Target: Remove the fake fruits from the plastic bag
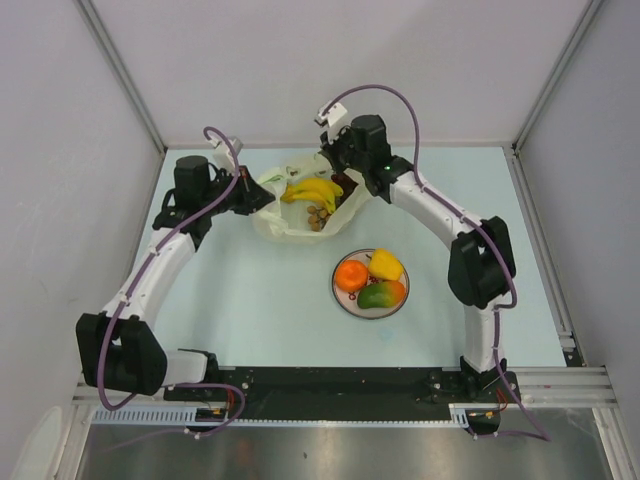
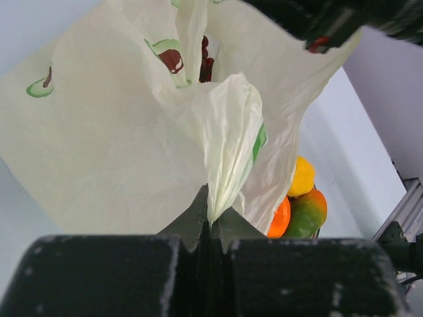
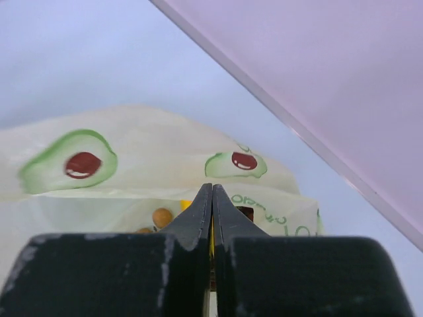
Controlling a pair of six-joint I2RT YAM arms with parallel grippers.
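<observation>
The pale plastic bag (image 1: 285, 235) lies open at the back of the table, printed with avocados. Inside it the top view shows yellow bananas (image 1: 314, 192), small brown round fruits (image 1: 317, 218) and something dark red (image 1: 347, 186). My left gripper is shut on a gathered fold of the bag's left edge. Above the bag's back right part is my right gripper, its fingers together and nothing between them. Beneath those fingers a brown round fruit (image 3: 162, 217) and a bit of yellow show past the bag's rim; the rest is hidden.
A plate (image 1: 347, 304) in front of the bag holds an orange (image 1: 351, 276), a yellow fruit (image 1: 385, 265) and a green-red mango (image 1: 377, 295). Bare table surrounds it on both sides. The back wall stands close behind the bag.
</observation>
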